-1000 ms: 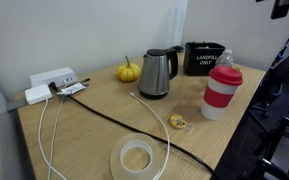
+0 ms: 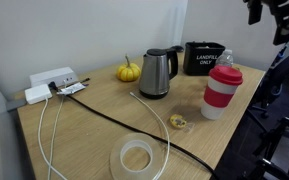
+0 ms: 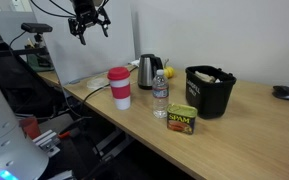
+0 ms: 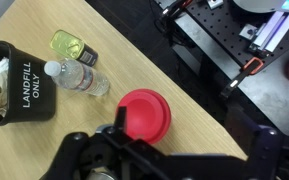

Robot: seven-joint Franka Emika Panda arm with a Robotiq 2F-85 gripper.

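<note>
High above the table, my gripper (image 3: 94, 38) stands open, its fingers spread wide with nothing between them. In the wrist view the dark fingers (image 4: 252, 140) frame the scene at the lower part. A tall white cup with a red band and red lid (image 2: 221, 93) stands upright on the table, well below the gripper. The wrist view shows its round red lid (image 4: 144, 116) from above, near the left finger. A clear water bottle (image 3: 161, 92) and a yellow-and-blue SPAM can (image 3: 181, 120) stand beside the cup.
A black landfill bin (image 3: 210, 92), a steel kettle (image 2: 156, 75) and a small pumpkin (image 2: 128, 72) stand toward the back. A tape roll (image 2: 137, 157), a yellowish ring-shaped item (image 2: 178, 121) and cables lie on the table. Bare tabletop (image 3: 259, 125) extends right in exterior view 2.
In exterior view 1 the gripper has come lower into the upper right corner. The cup and other table objects have not moved.
</note>
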